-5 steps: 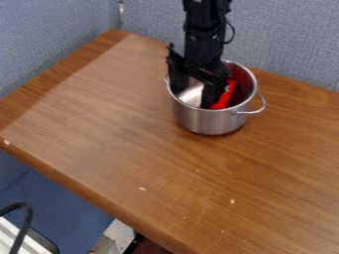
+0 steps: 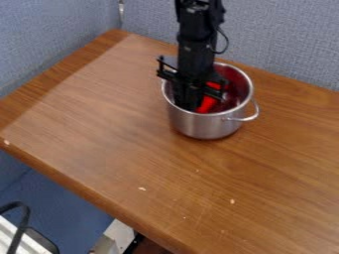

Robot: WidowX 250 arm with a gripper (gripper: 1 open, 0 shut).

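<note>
A steel pot (image 2: 199, 124) with side handles stands toward the back of the wooden table. My black gripper (image 2: 191, 79) reaches down from the top into the pot, over its left part. A red object (image 2: 209, 101) lies inside, partly hidden behind the gripper. The fingertips are hard to make out, so I cannot tell whether they hold anything.
The wooden table (image 2: 93, 129) is clear to the left, right and front of the pot. A grey padded wall (image 2: 291, 45) runs behind it. At the lower left, beyond the table's edge, are blue floor and a cable.
The gripper has shifted left within the pot. The pot has moved slightly left as well, and the red object is more covered than a second ago.
</note>
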